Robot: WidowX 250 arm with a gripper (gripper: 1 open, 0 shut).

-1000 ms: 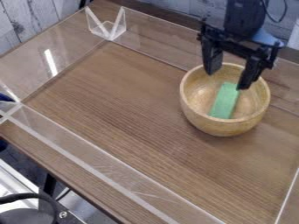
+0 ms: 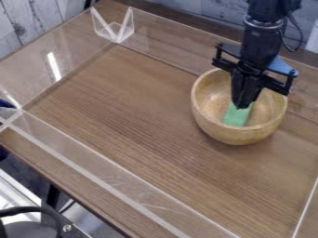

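A round tan bowl (image 2: 214, 121) sits on the wooden table at the right. In it lies a green object (image 2: 237, 113), partly hidden by the black gripper (image 2: 245, 91), which reaches down into the bowl from the upper right. The fingertips are close together over the green object's upper end; whether they touch it I cannot tell.
The wooden table (image 2: 112, 102) is largely bare to the left of and below the bowl. A white wire-like object (image 2: 113, 26) stands at the back left. A black round part (image 2: 32, 223) is at the lower left corner.
My gripper has come lower over the bowl, and its fingers, which were spread apart, are now drawn together.
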